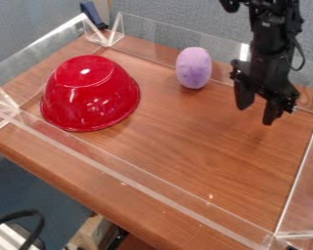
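Observation:
My gripper [261, 98], black, hangs at the upper right over the wooden table, its fingers spread apart with nothing seen between them. To its left stands a purple egg-shaped object [194, 67] near the back. A large upturned red bowl [89, 95] lies at the left of the table.
Clear plastic walls edge the wooden table [186, 166]. Its middle and front are bare. A blue item [91, 14] is outside at the back left; a black cable and pale block are below the front left.

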